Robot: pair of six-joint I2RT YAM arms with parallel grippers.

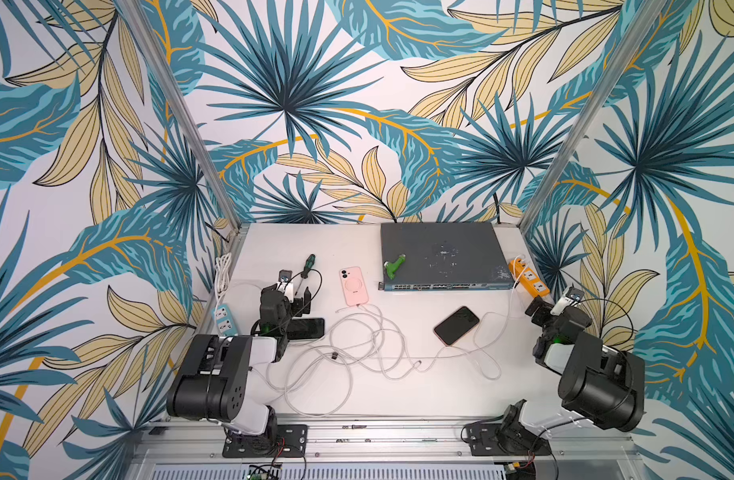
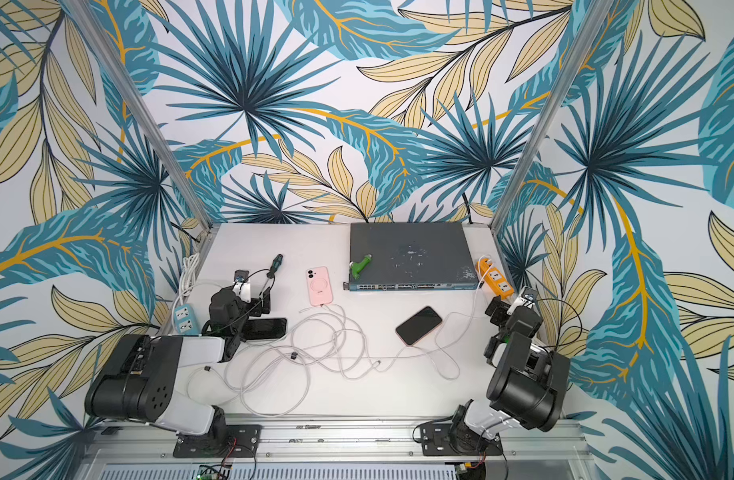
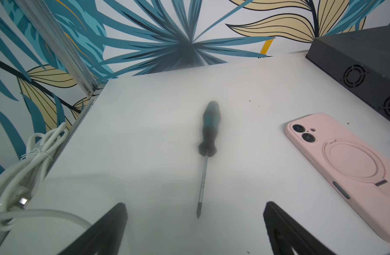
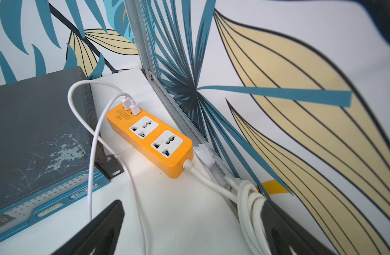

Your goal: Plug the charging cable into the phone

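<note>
A pink phone (image 1: 353,286) lies face down in the middle of the table, its camera end toward the back. Loops of white charging cable (image 2: 307,384) spread in front of it, and one stretch reaches its lower edge; I cannot tell whether a plug sits in the port. A small black connector lies among the loops. Two dark-screened phones lie farther forward: one right of centre (image 1: 457,325), another (image 1: 307,329) partly hidden by my left arm. My left gripper is open and empty above the left side. Open and empty too, my right gripper hangs near the right edge.
A screwdriver (image 3: 210,127) lies ahead of the left gripper. The grey network box (image 1: 455,248) fills the back right, with a green object (image 1: 395,266) on it. An orange power strip (image 4: 150,138) holds two white plugs. A blue strip (image 1: 222,320) stands left. Front-right table is clear.
</note>
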